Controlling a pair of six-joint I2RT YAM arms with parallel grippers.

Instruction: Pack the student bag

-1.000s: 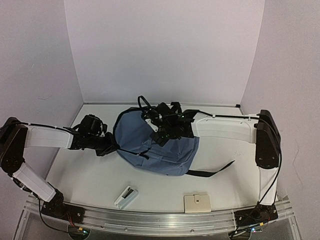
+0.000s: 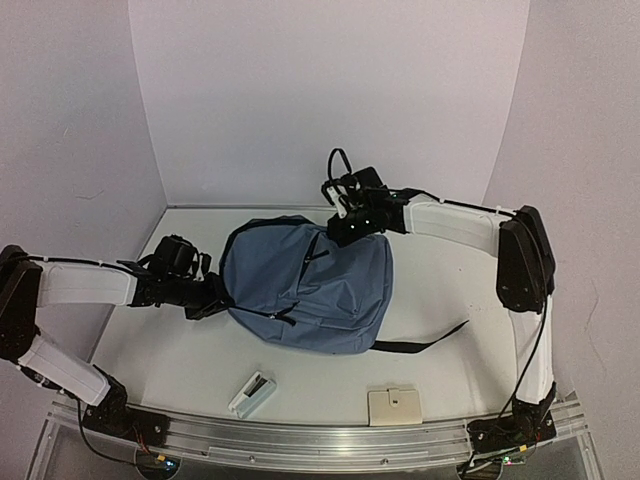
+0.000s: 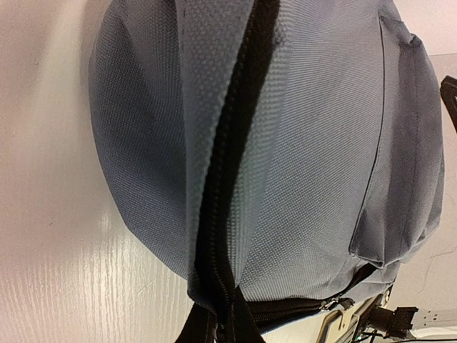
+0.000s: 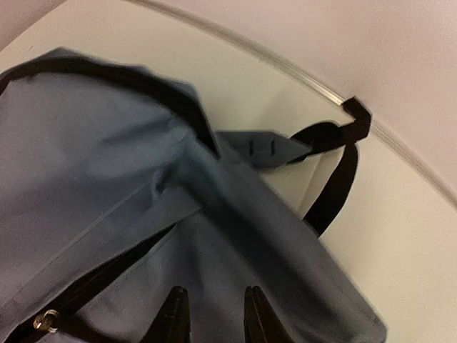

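A blue-grey student bag [image 2: 265, 265] lies on the white table, its front pocket and dark zippers facing up. At the bag's left edge, my left gripper [image 2: 218, 303] is shut on the black zipper-lined edge [image 3: 227, 143], which runs down between its fingertips in the left wrist view. My right gripper hovers over the bag's back right part, fingers spread with nothing between them. Near the table's front edge lie a clear case with dark items in it [image 2: 252, 395] and a beige notebook-like item [image 2: 395, 408].
A black strap [image 2: 420, 346] trails from the bag's lower right. Another black strap [image 4: 337, 179] loops at its back edge. Bare table [image 2: 450, 290] lies right of the bag, and a metal rail [image 2: 310, 455] borders the front.
My right gripper has moved from above the bag's middle back and to the right, uncovering the pocket. The left gripper has shifted slightly left, the bag's left edge with it.
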